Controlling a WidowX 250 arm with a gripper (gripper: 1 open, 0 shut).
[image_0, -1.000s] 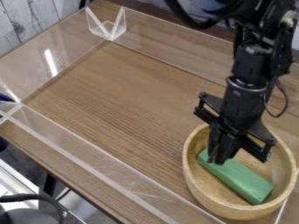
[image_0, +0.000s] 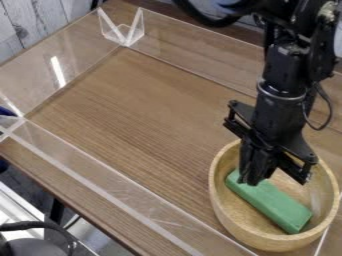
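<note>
A round wooden bowl (image_0: 227, 218) sits at the lower right with a green block (image_0: 277, 208) lying in it. The black gripper (image_0: 254, 170) points down into the bowl at the upper end of the block, its fingers close together. Whether anything is between the fingertips is hard to see; the arm hides the bowl's back part.
The wooden table (image_0: 120, 120) is clear to the left and centre. Clear plastic strips run along its edges, with a clear bracket (image_0: 123, 30) at the back left. A black cable lies at the lower left, off the table.
The gripper and arm have shifted only very slightly at the bowl. The green block appears to lie where it was.
</note>
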